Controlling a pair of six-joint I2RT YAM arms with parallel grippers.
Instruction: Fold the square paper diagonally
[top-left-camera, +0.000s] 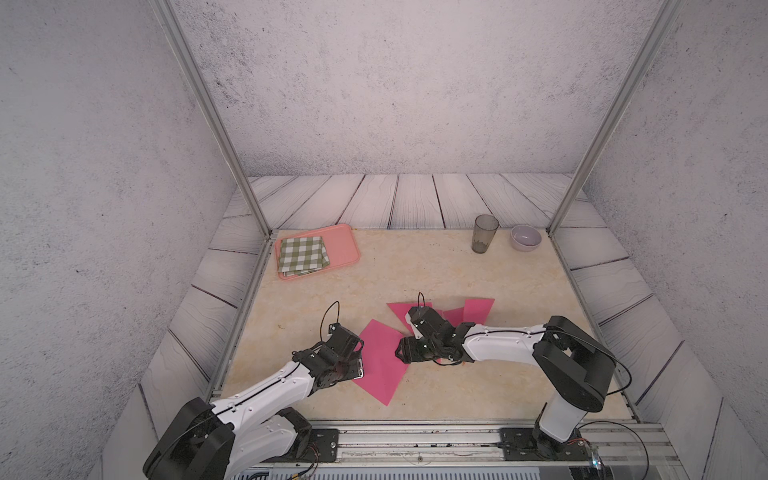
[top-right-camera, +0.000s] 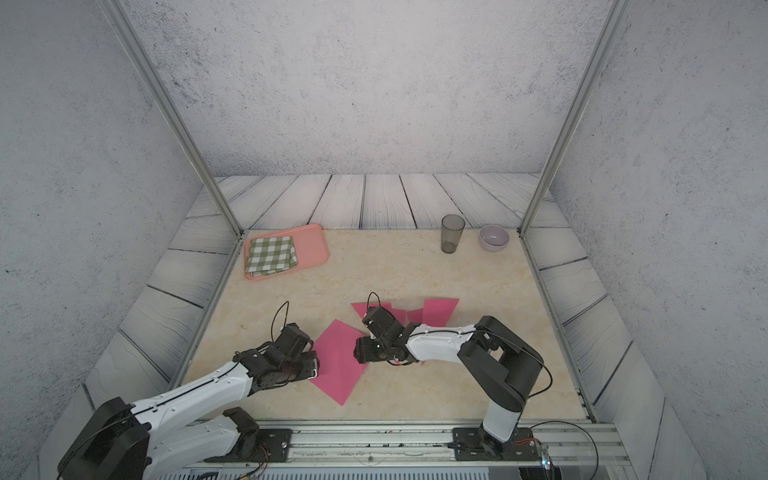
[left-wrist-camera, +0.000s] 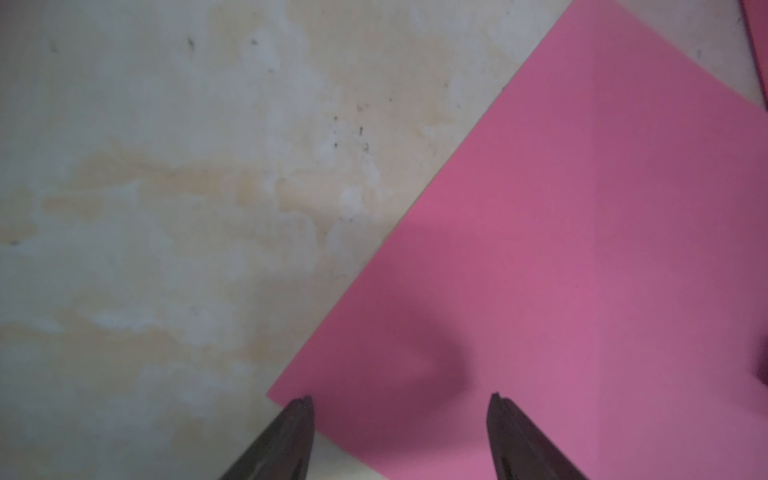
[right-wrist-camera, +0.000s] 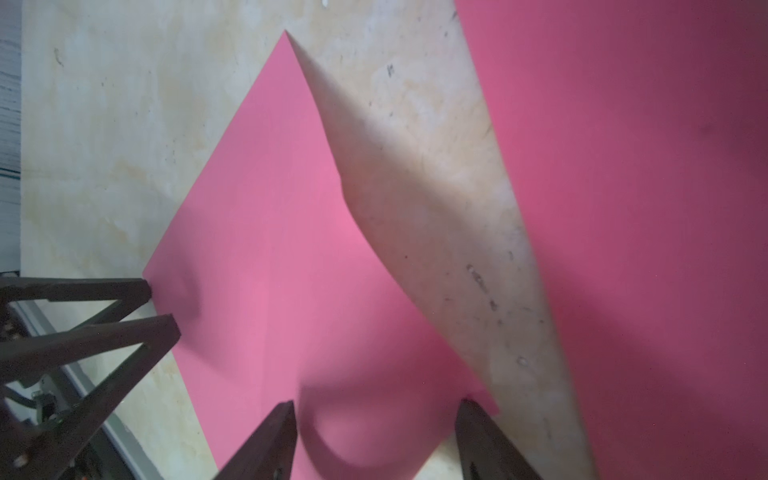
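The square pink paper (top-left-camera: 382, 372) lies turned like a diamond between the two grippers. At its left corner, my left gripper stands open just over the sheet, the corner showing beside one fingertip. My right gripper is at the right corner, its fingers apart. Between them the paper (right-wrist-camera: 320, 264) bows up from the table, its edge raised and casting a shadow. One right fingertip (right-wrist-camera: 472, 424) overlaps the sheet close to the corner. Neither gripper shows the paper clamped.
More pink paper (top-left-camera: 478, 310) lies beyond and partly under the right arm. At the back stand a pink tray (top-left-camera: 344, 246) with a checked cloth (top-left-camera: 302, 254), a glass (top-left-camera: 483, 233) and a bowl (top-left-camera: 525, 237). The middle back of the table is free.
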